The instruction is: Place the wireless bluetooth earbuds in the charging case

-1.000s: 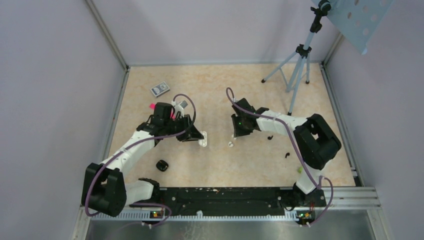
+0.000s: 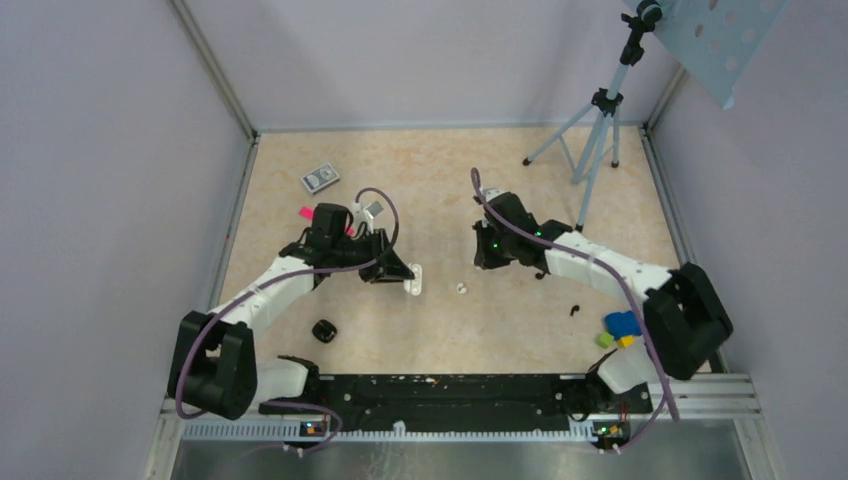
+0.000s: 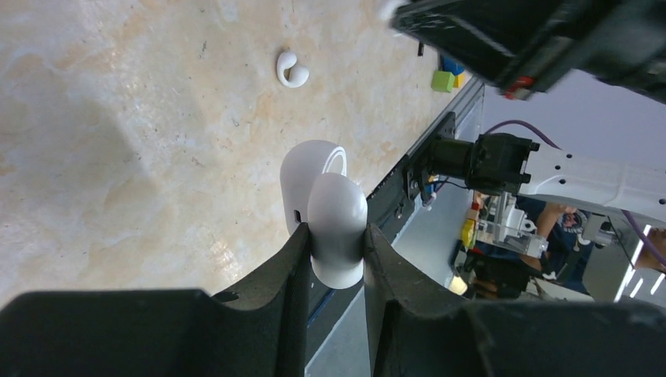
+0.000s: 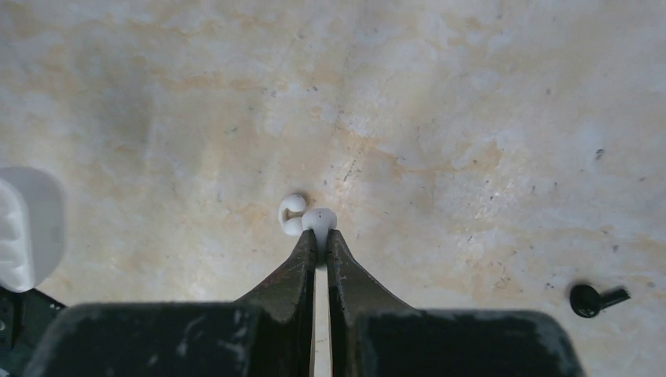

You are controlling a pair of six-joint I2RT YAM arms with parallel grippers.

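The white charging case (image 3: pixel 306 177) hangs above the table with its lid raised, and my left gripper is shut on it. In the right wrist view the case (image 4: pixel 31 228) shows at the left edge, its inside facing up. My right gripper is shut on a white earbud (image 4: pixel 320 219), whose rounded end sticks out beyond the fingertips; the rest is hidden between them. Another white, C-shaped earbud (image 3: pixel 291 71) lies on the table between the two arms, also visible as a small white earbud (image 2: pixel 461 288) from above.
A black round object (image 2: pixel 324 331) lies at front left, and a grey box (image 2: pixel 320 178) at the back left. Small black pieces (image 2: pixel 575 310) and coloured blocks (image 2: pixel 622 325) are at the right, with a tripod (image 2: pixel 600 140) behind. The table between the grippers is mostly clear.
My right gripper has moved right. The left gripper has shifted slightly right with the case. The other earbud stays on the table.
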